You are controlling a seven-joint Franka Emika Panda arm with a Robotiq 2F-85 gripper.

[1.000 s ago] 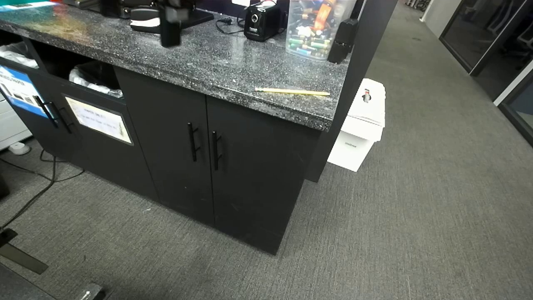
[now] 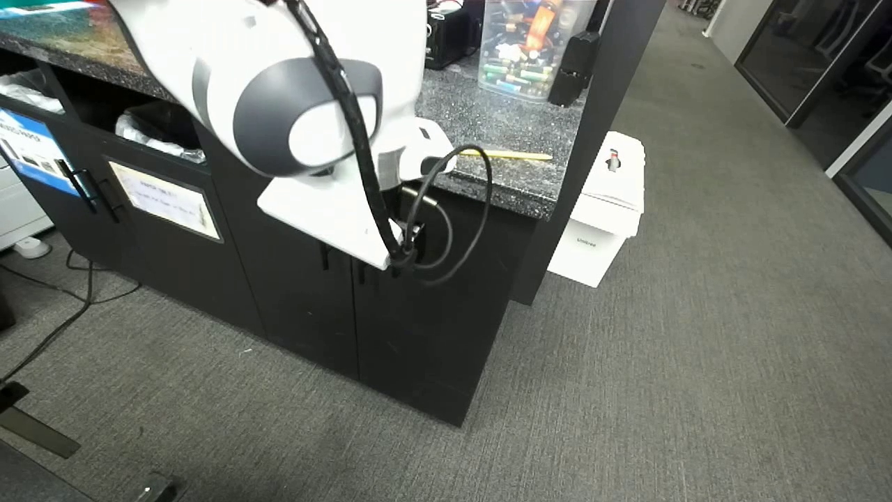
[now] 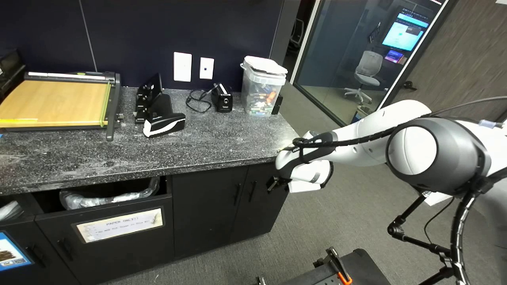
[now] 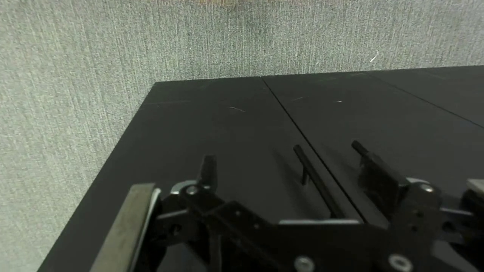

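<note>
In the wrist view my gripper stands open, with no object held between its fingers. Beyond it are the dark cabinet doors (image 4: 217,131). One black bar handle (image 4: 318,183) shows in the gap between the fingers, while another handle (image 4: 359,147) is partly covered by the right finger (image 4: 383,181). Whether the gripper touches either handle I cannot tell. Exterior view 2 has the gripper (image 3: 273,183) low in front of the counter's edge, right of the two door handles. A yellow pencil (image 2: 518,155) lies near the counter's front corner, its left end hidden by the arm.
On the counter (image 3: 223,142) are a paper cutter (image 3: 61,99), a black stapler (image 3: 164,121), a black sharpener (image 3: 222,97) and a clear tub of batteries (image 3: 261,90). A white bin (image 2: 595,217) stands beside the counter's end. Carpet in front has black cables lying on it at the left.
In exterior view 1 the arm has come down from the top of the picture to the counter's front edge. It now covers much of the counter and the upper cabinet doors.
</note>
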